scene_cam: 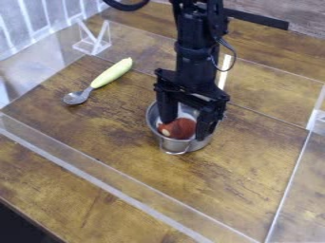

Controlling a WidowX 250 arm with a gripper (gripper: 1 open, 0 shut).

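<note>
My black gripper [191,104] is open, hanging over a small metal pot [196,142] in the middle of the table, its fingers at or over the pot's rim. A red piece of food [176,129] lies inside the pot, partly hidden by the gripper.
A metal spoon with a pale yellow-green handle lies at the upper left. The wooden table [114,185] is clear in front and to the right. Clear panels line its edges.
</note>
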